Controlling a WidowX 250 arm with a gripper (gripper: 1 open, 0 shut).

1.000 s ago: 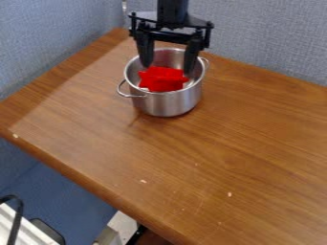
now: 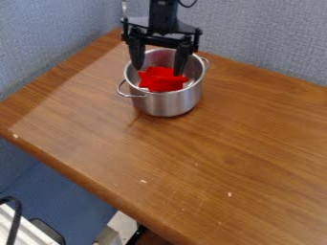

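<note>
A steel pot (image 2: pixel 166 101) with two side handles stands on the wooden table (image 2: pixel 192 182) toward its back left. Inside it lies a red object (image 2: pixel 163 80), its exact shape unclear. My black gripper (image 2: pixel 160 59) hangs over the pot, open, its two fingers reaching down to about the rim on either side above the red object.
The table is bare to the right and in front of the pot. Grey padded walls stand at the back and left. White and black items lie below the table's front left edge.
My gripper has lowered slightly and shifted slightly left. The pot and red object look unmoved.
</note>
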